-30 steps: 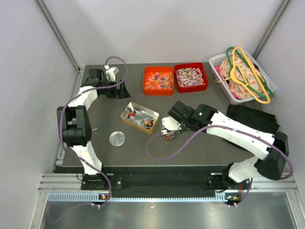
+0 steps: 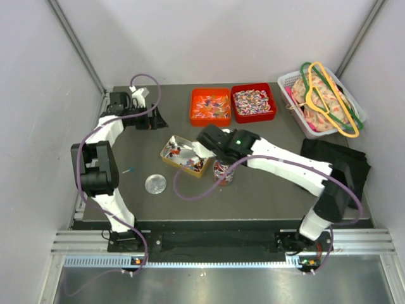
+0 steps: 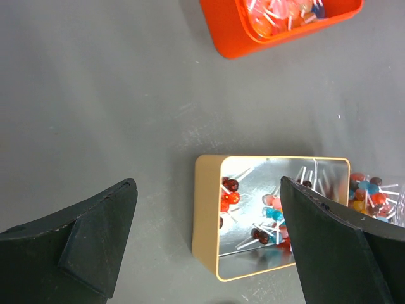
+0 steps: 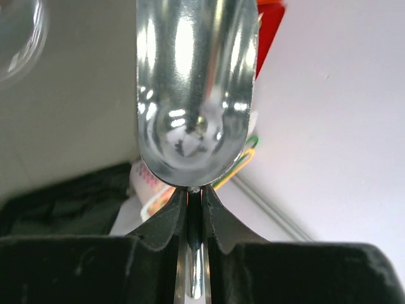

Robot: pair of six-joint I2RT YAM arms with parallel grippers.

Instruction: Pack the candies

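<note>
My right gripper is shut on the handle of a shiny metal scoop [image 4: 193, 95]; no candy shows in the bowl in the right wrist view. In the top view the scoop [image 2: 201, 151] hangs over the right end of the tan box [image 2: 179, 166]. Lollipops [image 3: 233, 196] lie in loose groups on the box's silvery floor. Just right of the box stands a clear jar [image 2: 223, 173] with candies in it, partly covered by the right arm. Behind and left of the box, my left gripper [image 2: 158, 118] is open and empty.
An orange tray [image 2: 211, 122] and a red tray [image 2: 256, 118], both with candies, stand at the back. A clear round lid [image 2: 155, 183] lies front left. At right are a white basket [image 2: 302, 124] with hangers and a black cloth [image 2: 354, 166].
The right gripper and scoop have moved left from over the jar to over the box's right end. My left arm has shifted slightly left.
</note>
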